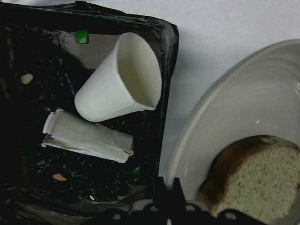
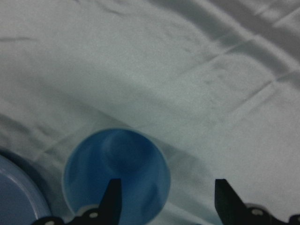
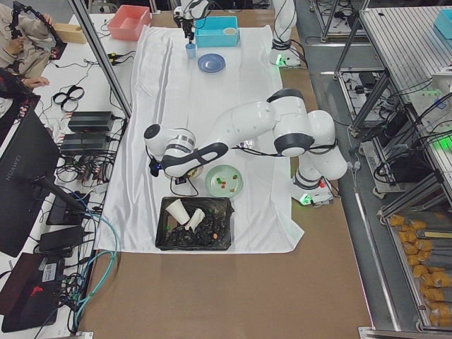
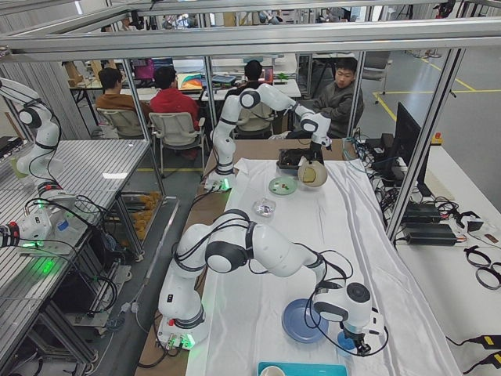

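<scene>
My left gripper hangs at the rim of a cream bowl (image 1: 220, 112) holding a slice of bread (image 1: 258, 183), beside a black-lined bin (image 3: 169, 240) with a paper cup (image 1: 101, 93), a crumpled cup (image 1: 89, 138) and scraps. Its fingertips are close together; the bowl's rim shows between them. My right gripper stands open over a blue cup (image 2: 117, 159), which is next to a blue plate (image 4: 305, 321).
A green plate (image 3: 223, 171) with small pieces lies on the white cloth near the bin. A turquoise container (image 3: 215, 39) sits at the far end. The cloth's middle is mostly clear.
</scene>
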